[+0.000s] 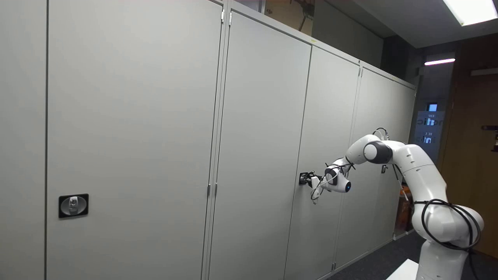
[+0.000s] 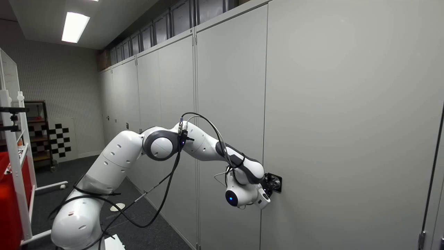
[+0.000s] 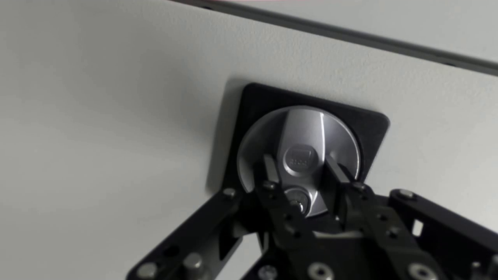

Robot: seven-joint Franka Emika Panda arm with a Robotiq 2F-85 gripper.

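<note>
A silver turn handle (image 3: 301, 126) sits in a round dish on a black square plate (image 3: 261, 95), mounted on a grey cabinet door (image 2: 353, 104) just right of the door seam. In the wrist view, the fingers stand on both sides of the handle's lower half, and my gripper is shut on it. The handle lies in line with its plate, and the door is flush with its neighbour. Exterior view 1 shows the gripper (image 1: 310, 179) against the door, with much of the handle plate (image 1: 302, 179) covered.
Another handle (image 1: 73, 205) is on a closed door at the far left. The cabinet wall runs along the whole room. A whiteboard frame (image 2: 18, 166) stands on the far left in exterior view 2. Dark floor (image 2: 154, 216) is open beside the arm.
</note>
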